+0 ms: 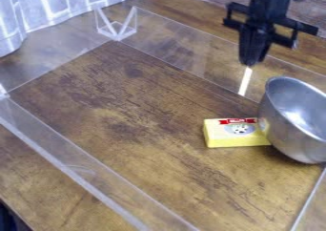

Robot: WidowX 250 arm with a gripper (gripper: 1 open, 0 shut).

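Note:
My black gripper [251,52] hangs at the upper right, raised above the wooden surface, its fingers close together with nothing visible between them. Below it at the right stands a silver metal bowl [295,120], which overlaps the right part of a yellow box [227,136] with a red-and-white label, lying on the wood.
Clear plastic walls [51,149] border the wooden work area [128,120]. A white wire or plastic piece [116,23] sits at the back left, near a pale curtain [32,10]. The middle and left of the surface are clear.

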